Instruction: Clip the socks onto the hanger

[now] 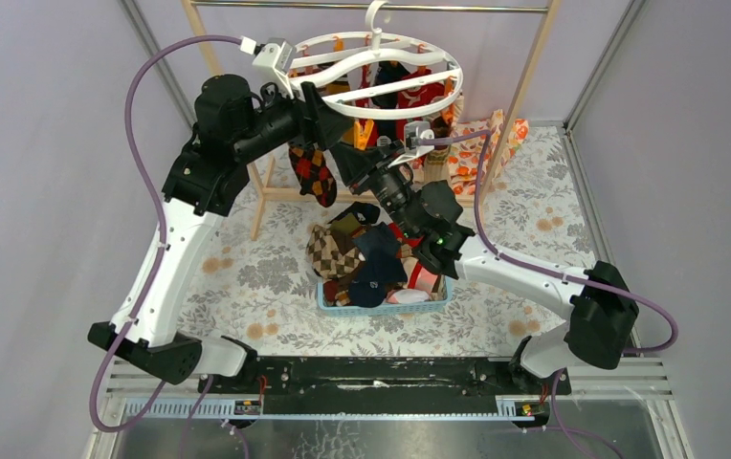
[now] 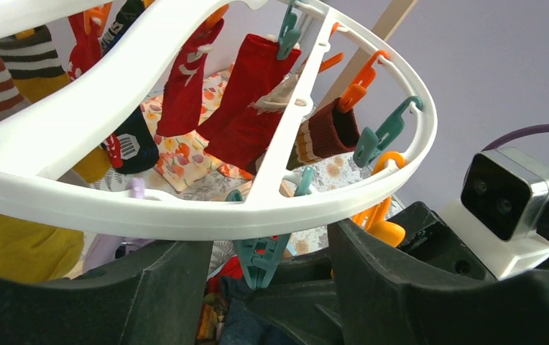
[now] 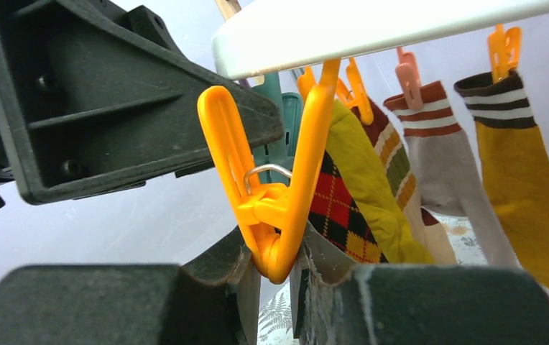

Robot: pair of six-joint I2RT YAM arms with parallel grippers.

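The white round hanger (image 1: 395, 113) hangs from the rail with socks clipped around it. My left gripper is at its near rim, fingers parted on either side of a green clip (image 2: 261, 262). Below the rim, my right gripper is shut on the lower end of an orange clip (image 3: 264, 205), whose upper arms stand spread. A black finger of the left gripper reaches in beside this clip. Behind it hang an argyle sock (image 3: 340, 215) and a yellow-green sock (image 3: 372, 187). Whether the orange clip bears a sock is not visible.
A blue basket (image 1: 381, 308) of loose socks stands on the patterned floor below. Wooden stand legs (image 1: 524, 81) flank the hanger. Orange patterned cloth (image 1: 472, 158) lies behind at right. Both grippers are very close together; open floor lies at either side.
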